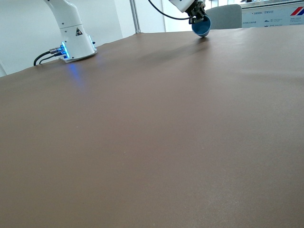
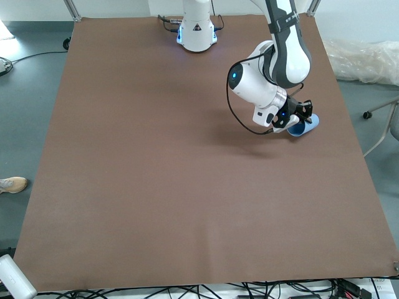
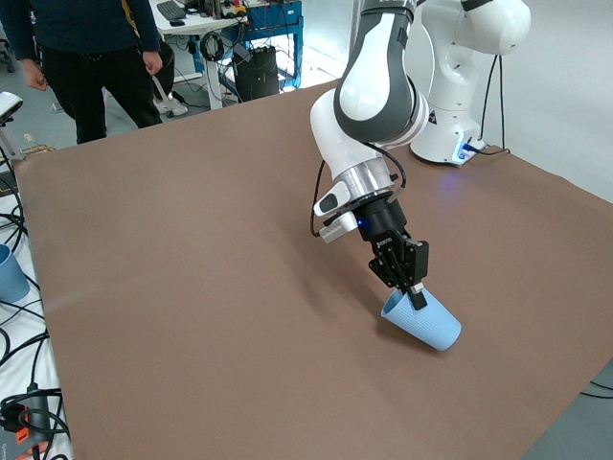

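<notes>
The black gripper at the end of the white arm is at a light blue ribbed cup, which is tilted on its side over the brown table. The gripper's fingers reach the cup's upper rim and appear shut on it. In the left view the cup sits near the table's right side, partly behind the gripper. In the top view it appears at the far edge, its round end facing the camera.
The table is otherwise clear over most of its surface. The robot's base stands at the back edge. Cables run along the near edge in the left view. A person stands beside the table, and another blue cup is off the table.
</notes>
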